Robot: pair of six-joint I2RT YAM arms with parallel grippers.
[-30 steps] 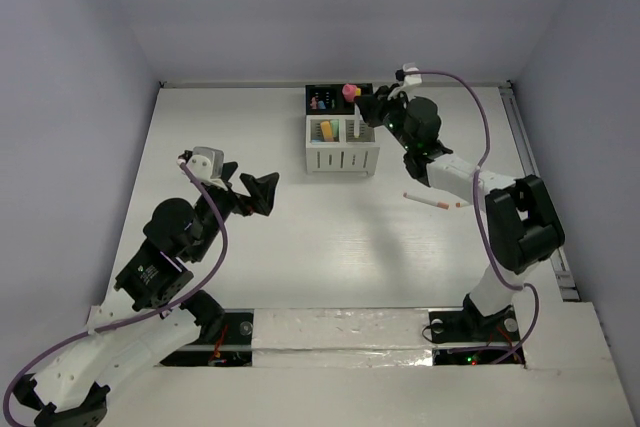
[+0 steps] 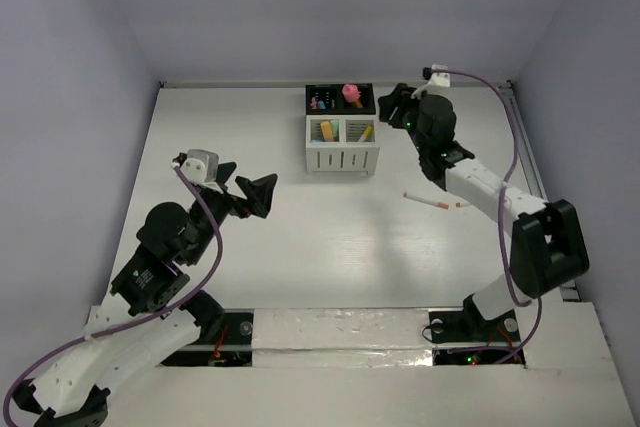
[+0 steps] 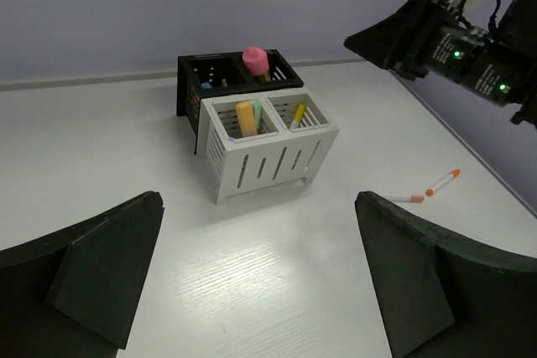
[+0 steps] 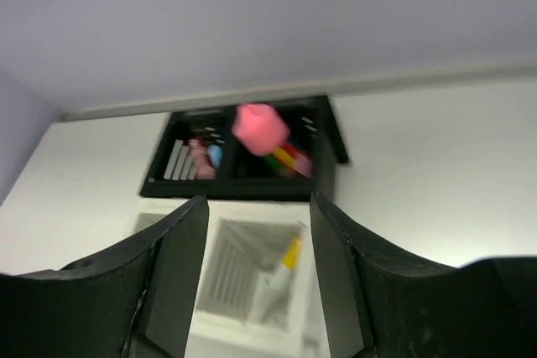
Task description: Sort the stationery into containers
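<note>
A yellow-capped marker [image 2: 366,133] lies in the right compartment of the white container [image 2: 342,157]. In its left compartment stand an orange item [image 3: 245,116] and a green one [image 3: 256,112]. Behind is the black container [image 3: 186,90], with a pink item [image 4: 259,128] sticking up on its right side. My right gripper [image 2: 388,110] is just right of the containers, part open with nothing between its fingers. Left of the table's middle, my left gripper [image 2: 257,199] stands open and empty. An orange-ended white marker [image 2: 426,201] and a second one [image 3: 442,182] lie on the table at right.
The middle and left of the white table [image 2: 290,257] are clear. A wall [image 2: 330,17] rises behind the containers. The right arm [image 2: 480,187] reaches over the table's right side, near the loose markers.
The yellow-capped marker was upright at my right gripper and now rests inside the white container's right compartment. That gripper has drawn away to the right. My left arm has stayed nearly still.
</note>
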